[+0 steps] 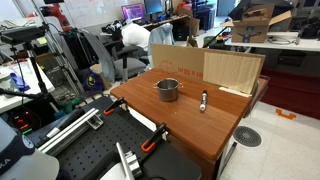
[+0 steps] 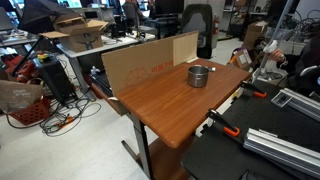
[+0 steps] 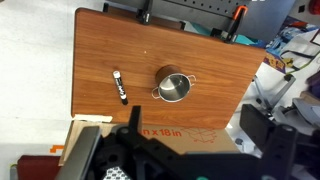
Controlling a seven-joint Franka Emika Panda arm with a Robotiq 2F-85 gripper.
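Note:
A silver metal pot with two side handles stands upright on the brown wooden table. To its right in exterior view 1 is a mostly white marker with a black cap. From above, the wrist view shows the empty inside of the pot and the marker lying apart from it. My gripper is open high over the table, its dark fingers wide apart at the bottom of the wrist view. Nothing is between them, and neither object is touched.
A cardboard panel stands along the table's far edge. The black robot base with rails and orange-handled clamps borders the near side. Bare tabletop surrounds the pot and marker.

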